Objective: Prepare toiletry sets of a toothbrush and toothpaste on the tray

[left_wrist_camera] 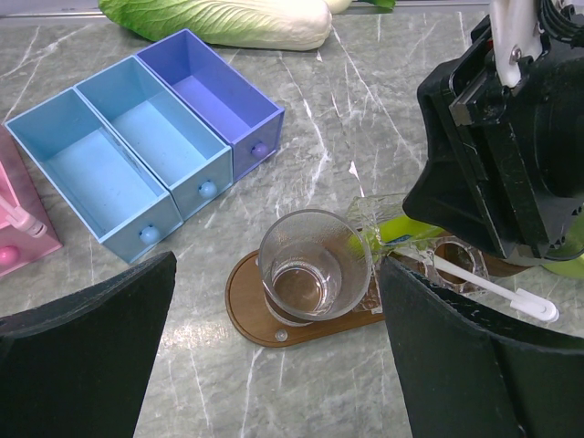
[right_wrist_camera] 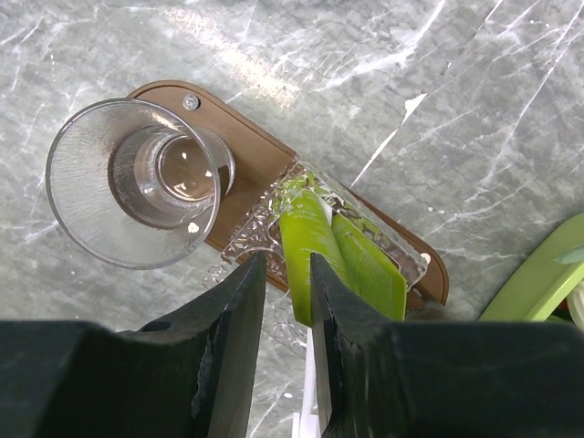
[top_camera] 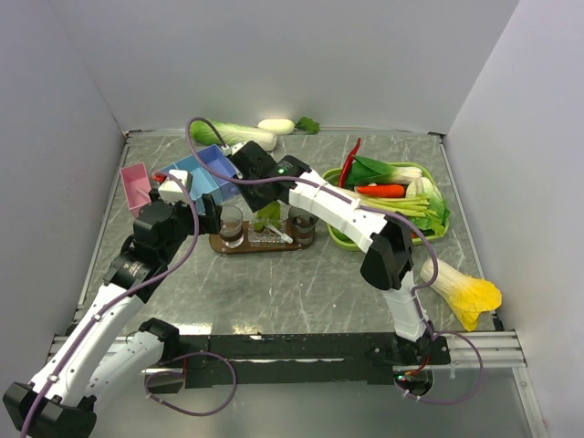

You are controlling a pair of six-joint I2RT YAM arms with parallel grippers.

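On the wooden tray point(top_camera: 220, 244) stand a clear glass point(right_wrist_camera: 87, 182), a darker cup point(top_camera: 305, 234) and a clear acrylic holder point(right_wrist_camera: 401, 253) with green toothpaste tubes point(right_wrist_camera: 370, 274). A white toothbrush point(left_wrist_camera: 525, 303) sticks out of the holder at a slant. My right gripper is over the holder, fingers part open at a green tube; whether they touch it is unclear. My left gripper stands open above the tray, left of the right one, with nothing held.
Blue bins point(left_wrist_camera: 182, 137) and a pink bin point(top_camera: 135, 182) stand behind on the left. Vegetables lie along the back, a green basket point(top_camera: 436, 230) of vegetables stands right, and a yellow cabbage point(top_camera: 470, 297) lies front right. The front middle is clear.
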